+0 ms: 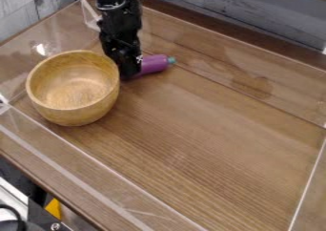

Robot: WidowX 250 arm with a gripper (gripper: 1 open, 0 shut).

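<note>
A yellow wooden bowl (71,92) sits at the left of the wooden table. Just behind its right rim lies a purple cylindrical object (152,64) with a light tip. The black gripper (128,65) reaches down from the top of the view over the left part of the purple object, beside the bowl's rim; its fingertips are dark and small, so their opening and any contact are unclear.
The middle and right of the table (223,139) are bare wood. Grey walls run along the back and left. A small yellow item (52,207) shows below the table's lower-left edge.
</note>
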